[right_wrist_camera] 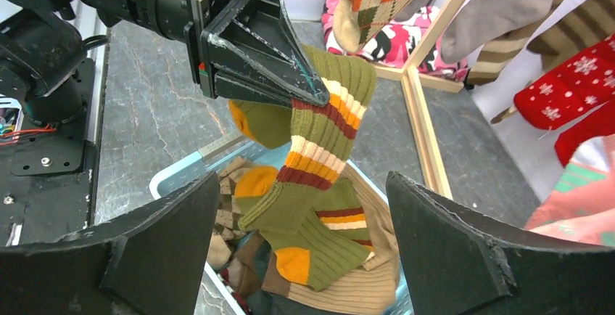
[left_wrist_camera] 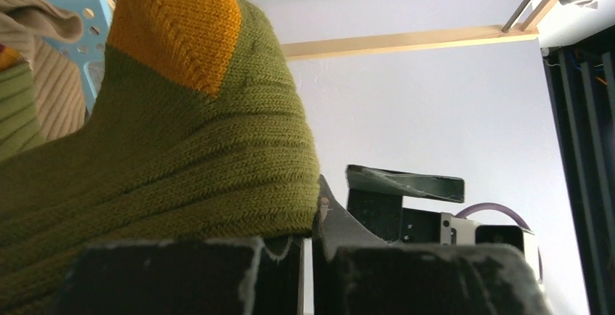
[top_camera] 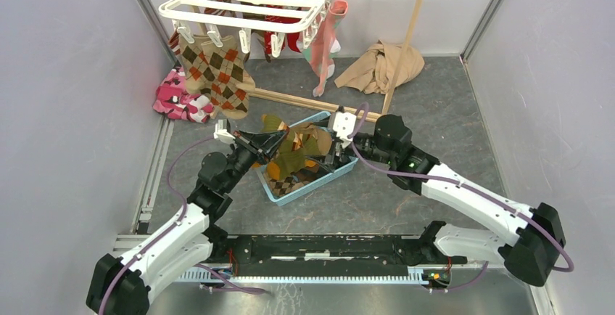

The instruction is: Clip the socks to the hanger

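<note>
My left gripper is shut on an olive striped sock with orange heel, lifted over the blue basket; its striped cuff hangs down in the right wrist view. More olive, brown and argyle socks lie in the basket. My right gripper stands open just right of the held sock, facing it, nothing between its fingers. The white hanger with clips hangs at the back left, carrying argyle, red and pink socks.
Wooden frame bars lie behind the basket. Pink cloth lies at left, a tan cloth at back right. Grey floor is clear on the right. Walls close in both sides.
</note>
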